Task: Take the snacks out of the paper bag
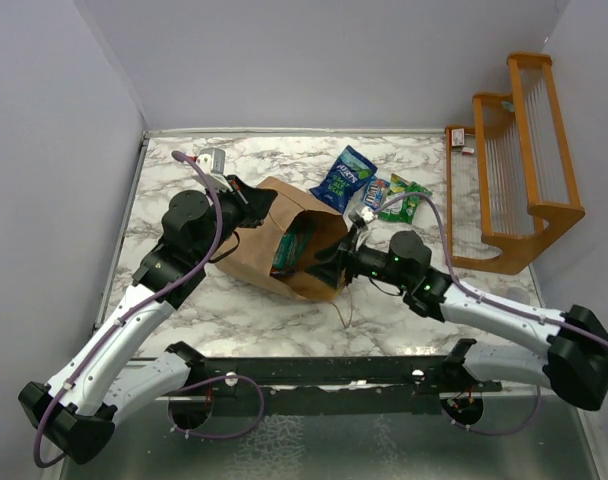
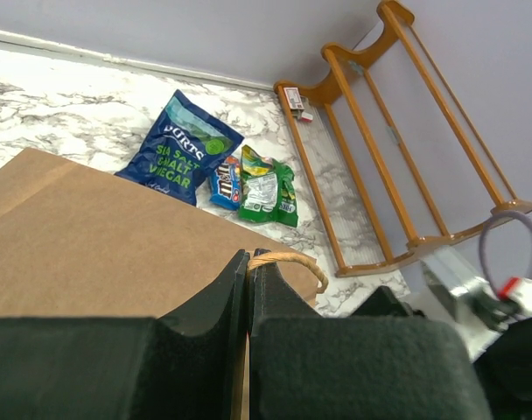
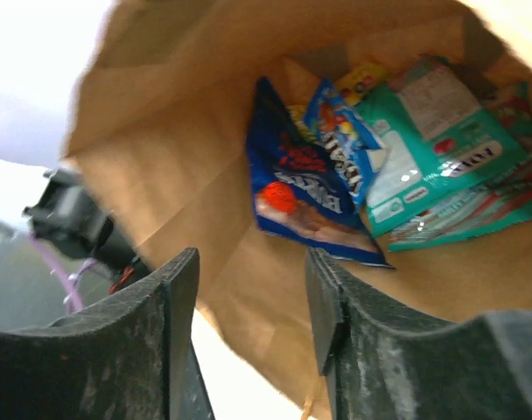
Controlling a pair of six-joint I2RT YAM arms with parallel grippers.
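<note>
The brown paper bag (image 1: 246,262) lies on its side, its mouth facing right. My left gripper (image 1: 270,193) is shut on the bag's twisted handle (image 2: 288,258), which shows between its fingers in the left wrist view. At the mouth stands my right gripper (image 1: 321,268), its fingers (image 3: 180,293) apart with nothing between them. Inside, the right wrist view shows a dark blue pack (image 3: 292,188) close ahead of the fingertips and green packs (image 3: 441,131) further right. On the table behind the bag lie a large blue chip bag (image 1: 344,180), a small blue pack (image 1: 373,194) and a green pack (image 1: 408,203).
A wooden rack (image 1: 524,190) stands along the right side of the table. Bare marble (image 1: 394,325) lies in front and to the right of the bag. The bag's walls surround the snacks inside it.
</note>
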